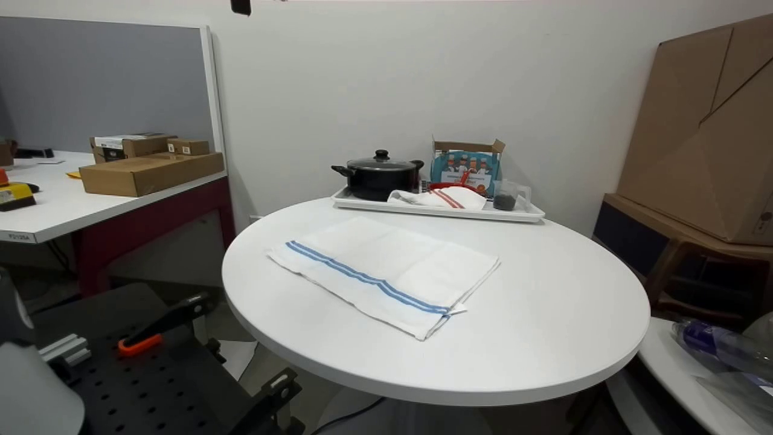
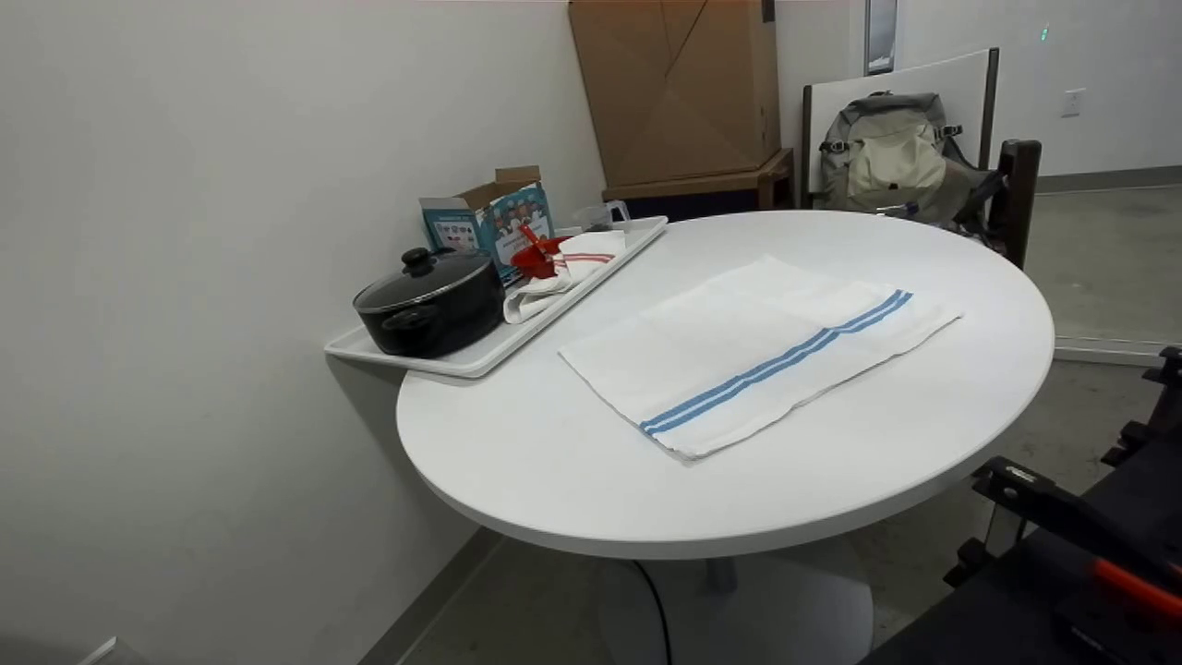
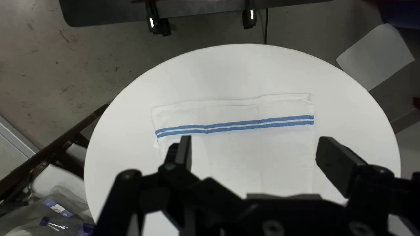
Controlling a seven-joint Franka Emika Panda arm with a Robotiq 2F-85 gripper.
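A white towel with a blue double stripe lies folded flat on the round white table. In exterior view 2 the towel spreads across the middle of the tabletop. From above, the wrist view has the same towel below my gripper, whose dark fingers stand wide apart, open and empty. The gripper is well clear of the cloth, and its body hides the towel's lower part in that view. At the top of exterior view 1 only a small dark tip shows.
A white tray at the table's wall side carries a black lidded pot, a red-striped cloth, a blue box and a clear cup. The white tabletop around the towel is bare.
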